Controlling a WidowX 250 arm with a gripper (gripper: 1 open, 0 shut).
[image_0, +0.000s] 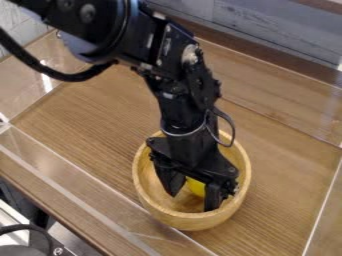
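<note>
My black gripper (191, 182) reaches down from the top left into a light wooden bowl (156, 200) near the middle of the view. Its fingers are spread over a yellow object (197, 188) in the bowl, which is partly hidden behind them. I cannot tell whether the fingers touch or grip it.
The wooden tabletop (80, 125) is clear around the bowl, with open room to the left, right and behind. A pale plank wall (281, 35) runs along the back. A black cable lies at the lower left edge.
</note>
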